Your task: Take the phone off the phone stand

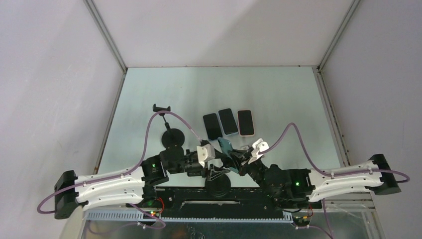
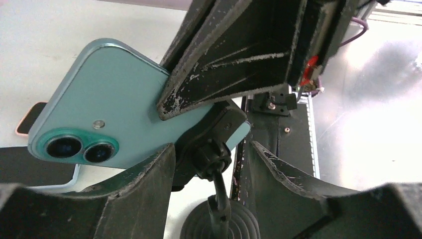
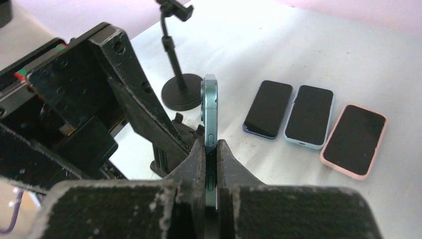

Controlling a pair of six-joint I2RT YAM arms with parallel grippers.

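Observation:
A teal phone [image 2: 104,109] stands on edge in the black holder [image 2: 199,154] of a stand near the table's front, its round base [image 1: 217,187] below. In the left wrist view the holder crosses the phone's back toward its far end. My right gripper is shut on the phone, which appears edge-on between its fingers. My left gripper stands open just in front of the holder and the stand's stem, with nothing seen held between its fingers.
Three phones [image 1: 212,126] lie flat in a row in the middle of the table. A second, empty stand [image 1: 172,137] is at the left. The back of the table is clear.

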